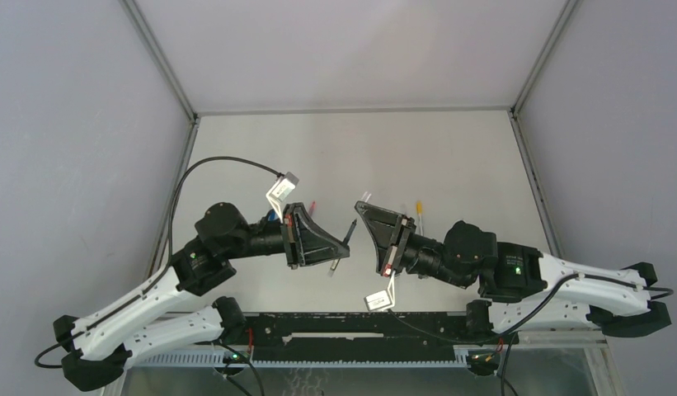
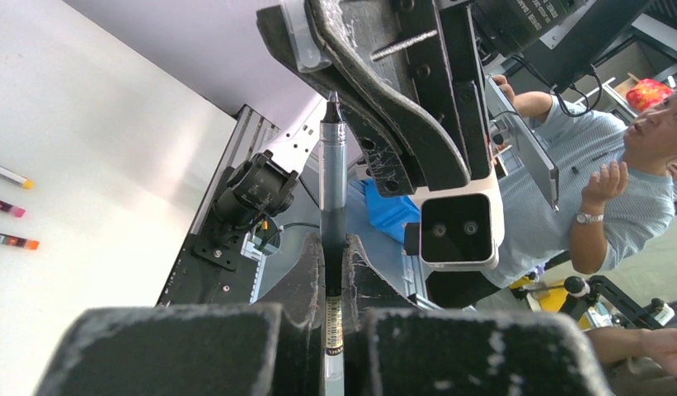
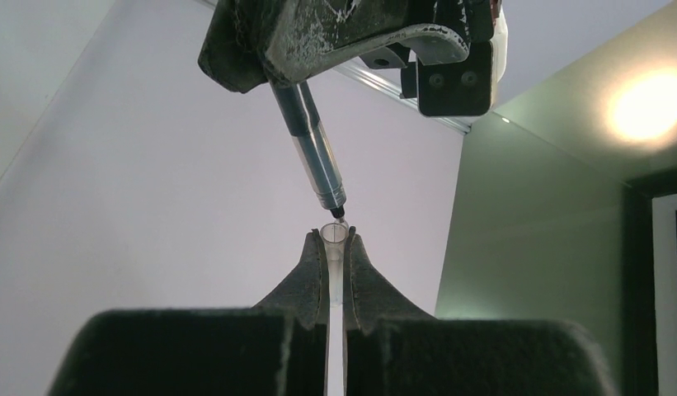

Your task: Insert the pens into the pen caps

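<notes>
My left gripper is shut on a dark pen with a clear lower part, held tilted with its tip up. My right gripper is shut on a clear pen cap. In the right wrist view the pen points at the cap's open mouth, its tip right at or just short of the rim; whether it is inside I cannot tell.
Loose pens lie on the white table: a yellow one, a pink one, an orange one. The back of the table is clear. Walls enclose it at the sides and back.
</notes>
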